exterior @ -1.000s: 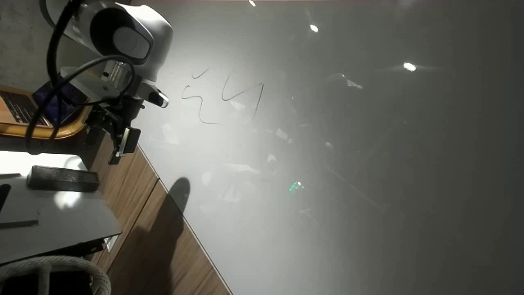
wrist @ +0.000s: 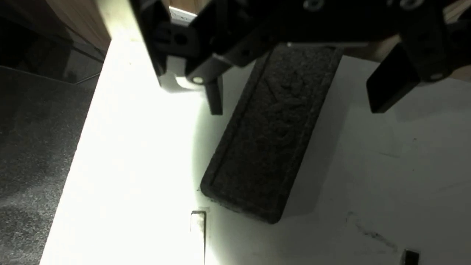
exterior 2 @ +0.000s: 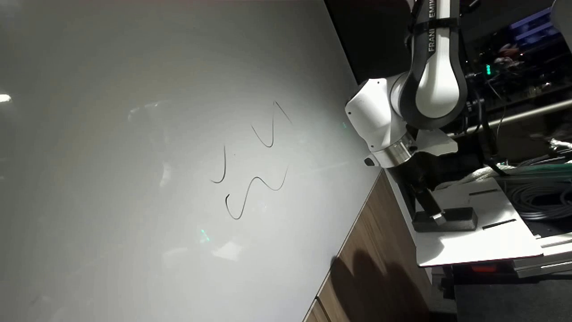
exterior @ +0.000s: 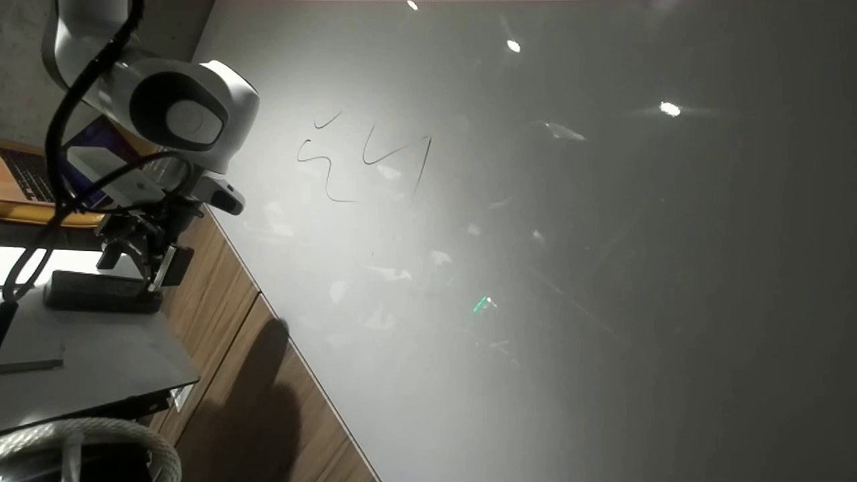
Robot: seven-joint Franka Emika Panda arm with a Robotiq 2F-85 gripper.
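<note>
A long dark eraser-like block lies on a white shelf, running at a slant in the wrist view. My gripper is open above it, one finger on either side of the block's upper part, with gaps on both sides. In exterior view 1 the gripper hangs over the block. From the other side, the gripper's near finger overlaps the block. Black pen strokes mark the whiteboard, and the strokes show in exterior view 2 too.
Wood panelling separates the shelf from the whiteboard. A laptop sits behind the arm, and a rope-rimmed basket stands below the shelf. Coiled cables lie beyond the shelf. The shelf has thin dark slots.
My arm has moved down and to the left in exterior view 1, from above the wood panelling to over the block. The block has stayed in place, and the pen strokes look the same.
</note>
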